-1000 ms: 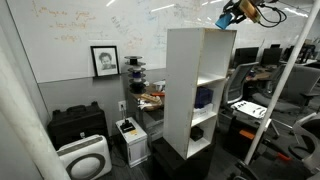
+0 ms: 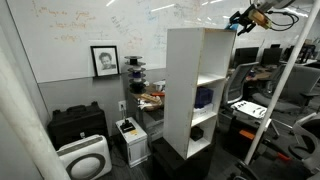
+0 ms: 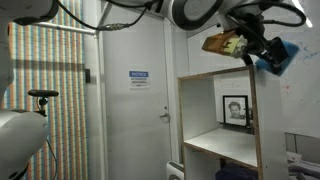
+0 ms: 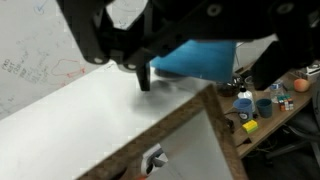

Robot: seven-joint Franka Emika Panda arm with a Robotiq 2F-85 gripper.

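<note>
A blue object [image 4: 200,60] lies at the edge of the white shelf top [image 4: 75,135]; its exact shape is partly hidden by my gripper. In the wrist view my gripper is open, its dark fingers spread with the blue object visible in the gap between and beyond them. Exterior view 2 has the gripper [image 3: 262,50] over the top corner of the shelf unit, right at the blue object [image 3: 280,58]. Whether a finger touches it, I cannot tell.
The tall shelf unit [image 2: 180,90] holds dark items on lower shelves. Beyond its edge the wrist view shows a wooden table [image 4: 285,120] with cups. A framed picture [image 2: 104,60] hangs on the whiteboard behind. An office chair [image 2: 290,90] stands at the right.
The blue object now sits lower and flatter at the shelf top, where before it stood up above the edge by the gripper. The gripper has shifted slightly to the right.
</note>
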